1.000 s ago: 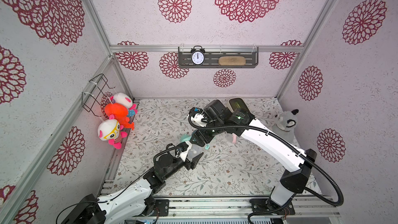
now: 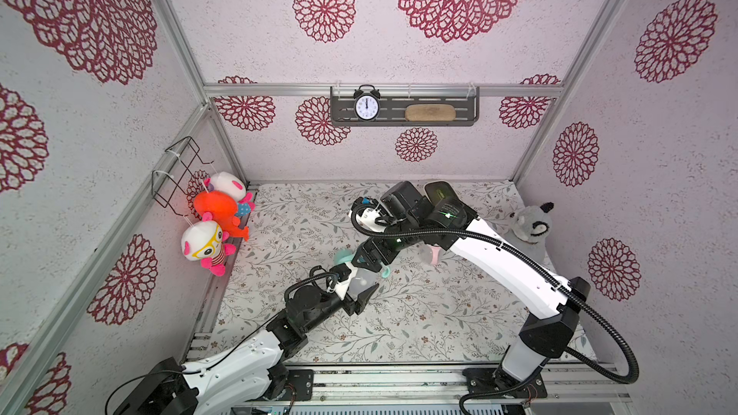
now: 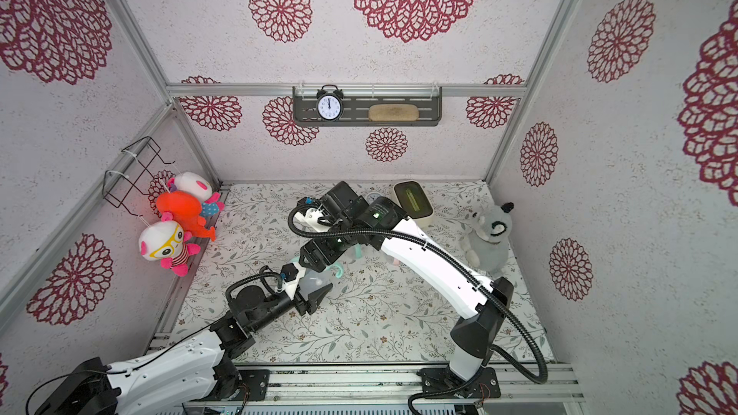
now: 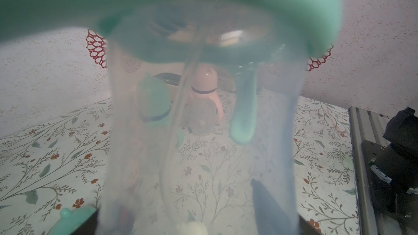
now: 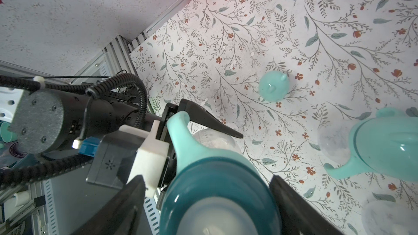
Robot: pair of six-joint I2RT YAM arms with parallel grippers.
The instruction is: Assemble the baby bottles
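A clear baby bottle [image 4: 204, 182] with a green collar and handles [image 5: 196, 152] stands upright in my left gripper [image 2: 363, 297], which is shut on its clear body. Above it my right gripper points down, open, its blurred fingers [image 5: 124, 211] on either side of the bottle's teal top [image 5: 215, 176]; whether they touch cannot be told. A loose green cap [image 5: 274, 86] lies on the table. Farther off are a green bottle with its cap on [image 5: 387, 143] and a pink capped bottle [image 4: 203, 100]. The right arm hides much of the bottle from above.
A dark green tray [image 3: 413, 200] lies at the back. A grey plush toy [image 3: 487, 238] sits at the right, and bright plush toys [image 2: 219, 223] hang at the left wall. The front of the table [image 2: 430, 322] is clear.
The right gripper and forearm have shifted very slightly over the held bottle. My left arm and the other things look unmoved.
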